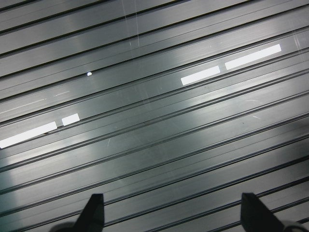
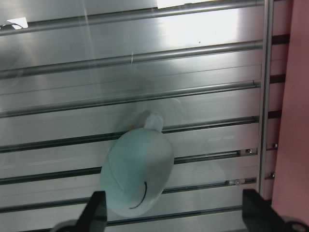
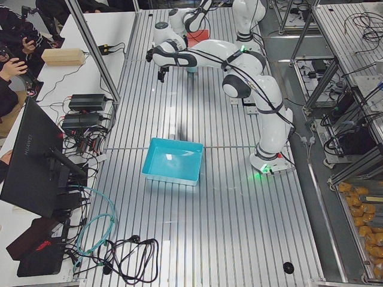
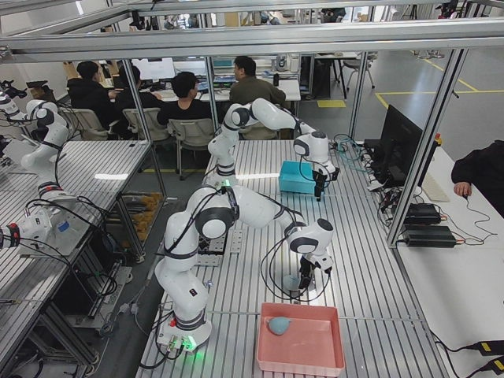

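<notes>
A pale blue plush toy (image 2: 137,169) lies on the slatted metal table just below my right gripper, which stands open with its fingers apart and the toy near its left finger. In the camera right view, a second light blue object (image 4: 279,324) is inside the pink bin (image 4: 300,362). My left gripper is open over bare table, nothing between its fingers. The empty turquoise bin (image 3: 173,160) sits in the middle of the camera left view.
A monitor (image 3: 33,158), power boxes and coiled cables line the table's side and near end. The pink bin's wall (image 2: 292,145) borders the right wrist view. Bare table lies around the turquoise bin.
</notes>
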